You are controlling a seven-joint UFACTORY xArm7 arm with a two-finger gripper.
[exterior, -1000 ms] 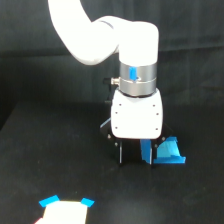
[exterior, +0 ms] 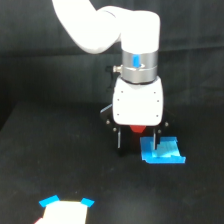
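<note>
My gripper (exterior: 137,143) hangs near the middle of the view, its two dark fingers spread well apart. A small red thing (exterior: 138,129) shows just under the white hand, between the fingers in the picture. Gaps show on either side of it, and neither finger seems to touch it. Most of it is hidden by the hand, so its shape and what it rests on are unclear. To the right, bright blue tape (exterior: 163,152) marks a patch on the dark table, close to the right finger.
At the lower left lies a pale piece (exterior: 65,212) with blue tape at its corners, cut off by the frame's edge. The dark table (exterior: 110,185) is bare in front of the gripper and to its left. A dark curtain hangs behind.
The hand sits higher in the picture and its fingers appear slightly farther apart. The red thing, hidden before, now shows below it. More of the blue tape is uncovered.
</note>
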